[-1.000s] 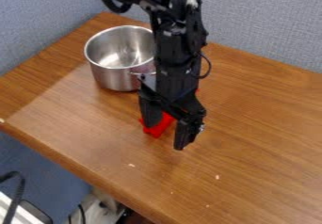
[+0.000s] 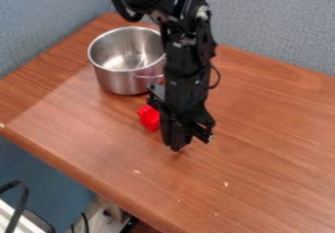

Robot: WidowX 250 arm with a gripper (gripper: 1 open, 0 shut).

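Note:
My black gripper (image 2: 178, 135) hangs low over the wooden table, its tips close to the surface. A red object (image 2: 149, 116) lies just left of it, partly hidden behind the gripper. Whether anything is between the fingers, and how far apart they stand, is unclear. A steel pot (image 2: 116, 61) stands behind and to the left.
The wooden table (image 2: 268, 149) is clear to the right and in front. Its left edge drops to a blue floor, with cables and other items at the lower left. Grey padded walls stand behind.
The gripper has shifted slightly and its lower part looks narrower than before. The red object now shows more to the left and upper side of the gripper.

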